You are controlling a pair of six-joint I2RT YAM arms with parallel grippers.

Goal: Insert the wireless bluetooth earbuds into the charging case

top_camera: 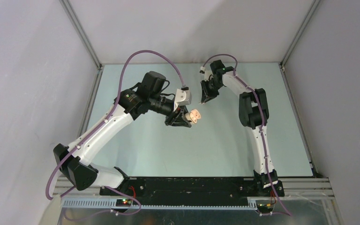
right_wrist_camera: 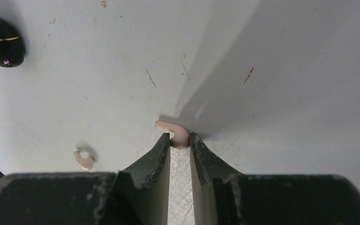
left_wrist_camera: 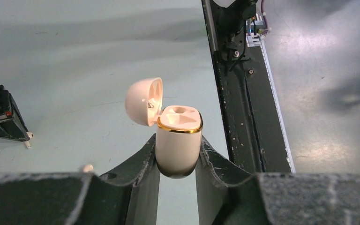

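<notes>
My left gripper is shut around the lower body of the pale pink charging case [left_wrist_camera: 179, 147], which has a gold band. The case's lid [left_wrist_camera: 140, 101] stands open to the left, and its hollows look empty. In the top view the case [top_camera: 193, 116] is held near the middle of the table. My right gripper points down and is shut on one pink earbud [right_wrist_camera: 181, 138], its curved stem poking out to the upper left. Whether this earbud touches the table, I cannot tell. A second earbud [right_wrist_camera: 85, 161] lies loose on the table, left of that gripper.
A glossy dark rounded shape [right_wrist_camera: 2, 41] with a gold line sits at the upper left of the right wrist view; what it is, I cannot tell. The pale tabletop [top_camera: 206, 150] is bare across its front half. White walls flank it.
</notes>
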